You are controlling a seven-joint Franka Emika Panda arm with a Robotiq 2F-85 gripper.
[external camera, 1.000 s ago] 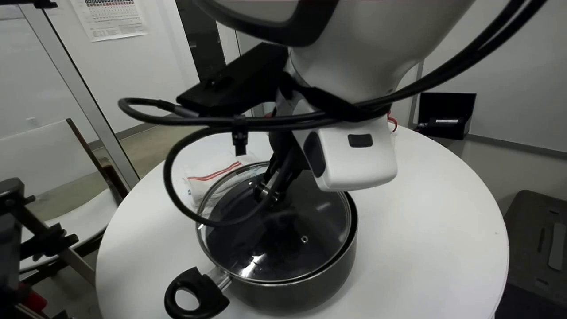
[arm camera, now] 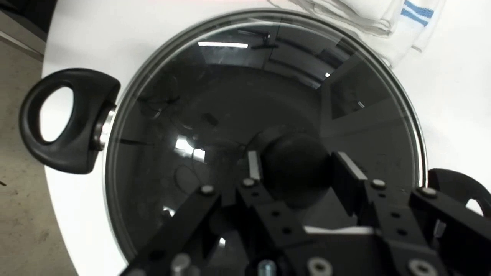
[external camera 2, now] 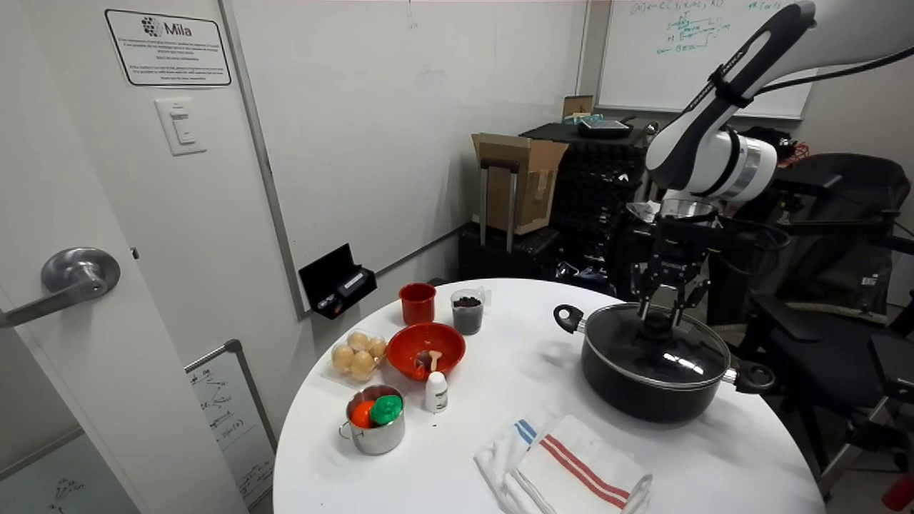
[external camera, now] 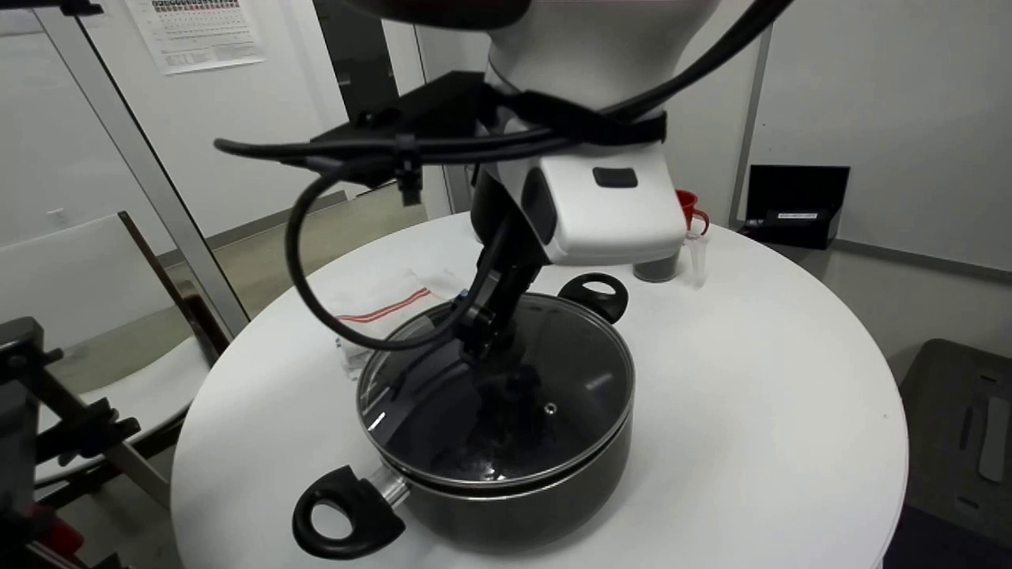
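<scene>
A wide black pot (external camera 2: 647,394) with two loop handles stands on the white table (external camera: 759,408). Its glass lid (arm camera: 221,101), edged with a metal rim, lies over the pot's mouth. In exterior view 1 a narrow dark gap shows between that rim and the pot's near edge, so whether the lid is fully seated is unclear. The gripper (external camera 2: 660,313) points down over the middle of the lid, shut on its round black knob (arm camera: 294,156). In the wrist view one finger pad stands at each side of the knob.
Folded white towels (external camera 2: 574,467) lie close to the pot. Farther off are a red bowl (external camera 2: 445,341), eggs (external camera 2: 360,355), a small metal pot (external camera 2: 378,437), a white bottle (external camera 2: 436,393), a red cup (external camera 2: 417,304) and a measuring cup (external camera 2: 467,317). Bare table separates them from the big pot.
The arm's wrist has swung up and back, away from exterior view 1. The lid has shifted slightly, and the gap at its right edge has narrowed. The pot's far handle now shows.
</scene>
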